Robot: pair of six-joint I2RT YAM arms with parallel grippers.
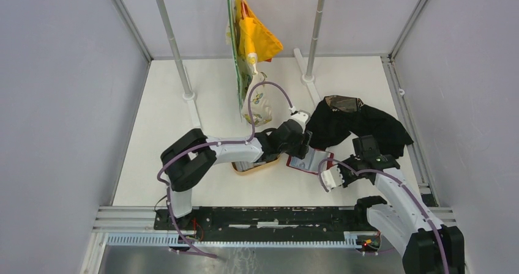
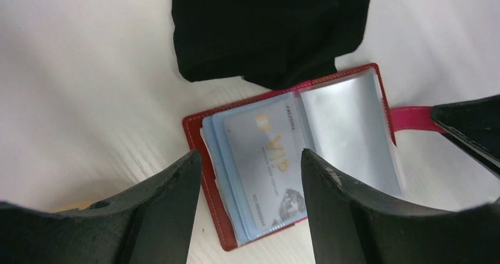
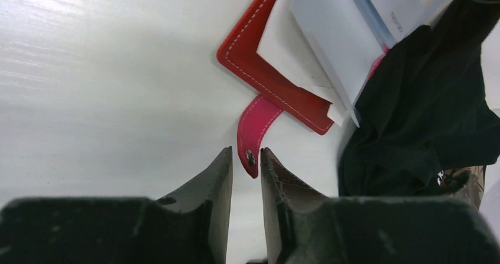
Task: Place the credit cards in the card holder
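The open red card holder lies on the table below my left gripper. One clear sleeve side holds a card marked VIP; the other sleeve looks empty. Nothing is between the left gripper's spread fingers. In the right wrist view, the holder's pink-red strap reaches down to my right gripper. Its fingers stand a little apart, with the strap's tip in the gap; a firm hold does not show. From above, the left gripper largely covers the holder's left end.
Left of the holder, partly under the left arm, a tan-rimmed tray holds cards. Black cloth lies against the holder's far edge. A rack with a yellow cloth stands behind. The front table strip is clear.
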